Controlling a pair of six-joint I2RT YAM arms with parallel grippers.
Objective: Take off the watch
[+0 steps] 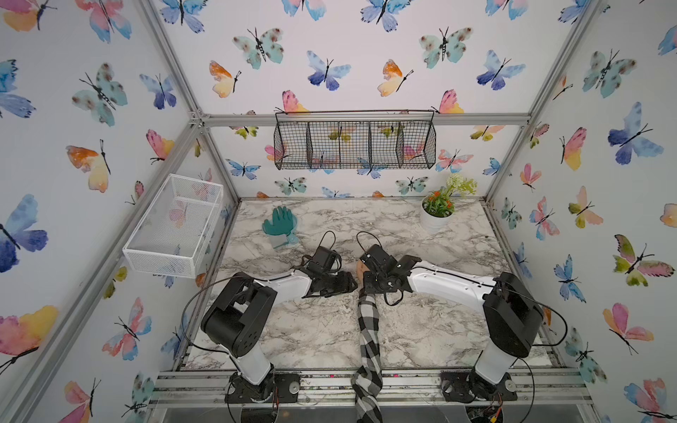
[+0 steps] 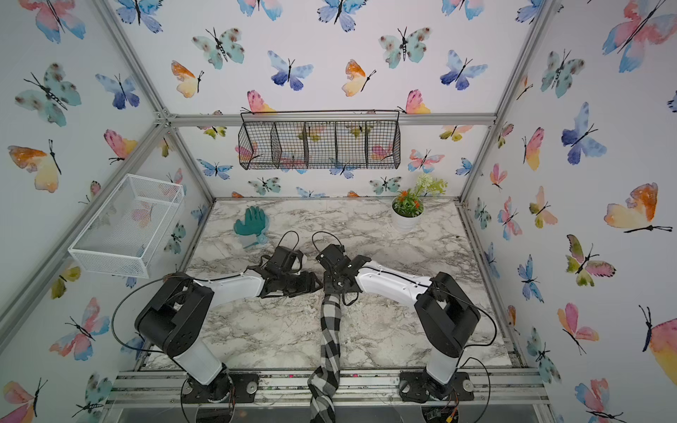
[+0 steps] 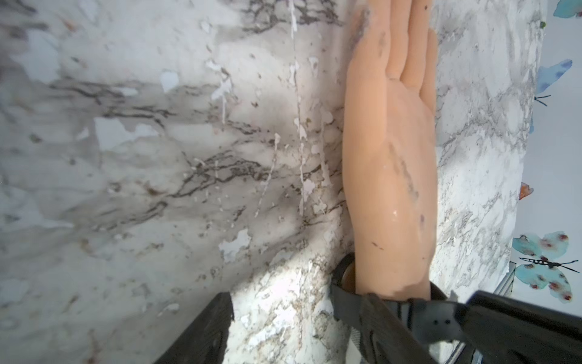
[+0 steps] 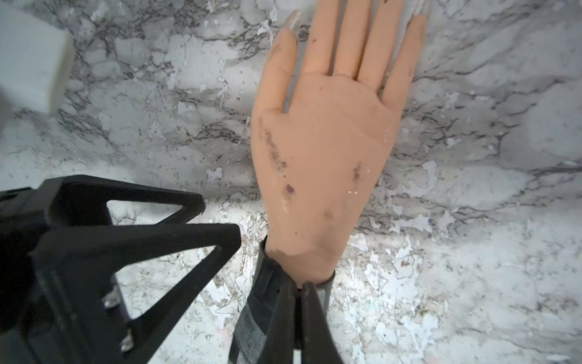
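Observation:
A mannequin hand (image 4: 321,163) lies palm up on the table, a black watch strap (image 3: 345,300) around its wrist, partly hidden by fingers. In the right wrist view my right gripper is shut over the strap's edge at the wrist; whether a bit of strap lies between its fingertips I cannot tell. My left gripper is open beside the wrist, its fingers apart. One of its fingers (image 3: 388,330) overlaps the strap in the left wrist view. The watch face cannot be made out. Both grippers hide the wrist in the top views.
A checkered sleeve (image 1: 369,324) covers the forearm, running to the front edge. Behind stand a teal hand-shaped object (image 1: 280,221) and a potted plant (image 1: 435,211). A wire rack (image 1: 354,144) hangs at the back; a white basket (image 1: 176,225) is on the left wall.

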